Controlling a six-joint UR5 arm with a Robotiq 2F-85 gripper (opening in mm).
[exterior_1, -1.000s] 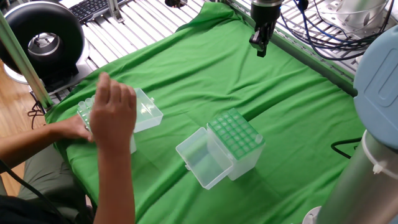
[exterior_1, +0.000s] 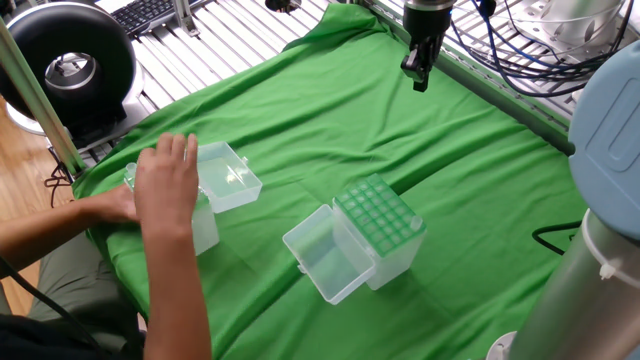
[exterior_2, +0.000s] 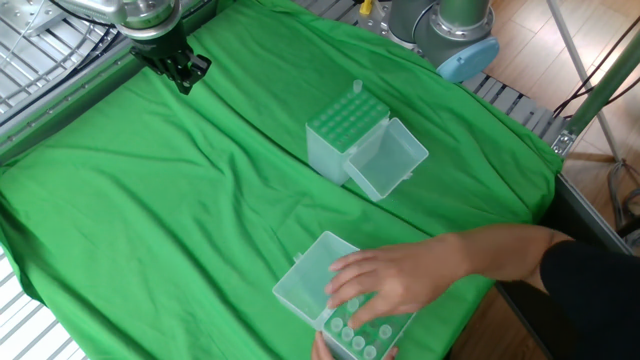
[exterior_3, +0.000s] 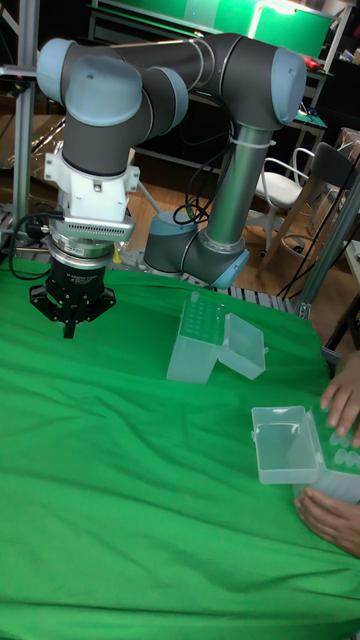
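My gripper (exterior_3: 69, 329) hangs above the green cloth, away from both boxes, its black fingers brought together and nothing visible between them. One clear box (exterior_1: 388, 238) with a green gridded rack stands upright, its lid (exterior_2: 386, 160) folded open. A single tube cap (exterior_2: 357, 87) sticks up at a corner of that rack. The second clear box (exterior_3: 339, 485) also has its lid (exterior_3: 285, 443) open, and several capped tubes (exterior_2: 347, 335) stand in its green rack. A person's hand (exterior_2: 385, 280) covers part of this second box, while the other hand steadies its side.
Green cloth (exterior_3: 128, 480) covers the table in loose folds, with broad bare areas in front of and below my gripper. The person's forearm (exterior_1: 178, 290) reaches across the near edge. My arm's base (exterior_2: 455, 25) stands beyond the first box.
The person's upper hand moved left over the second box's rack. My gripper and the first box are where they were about a second ago.
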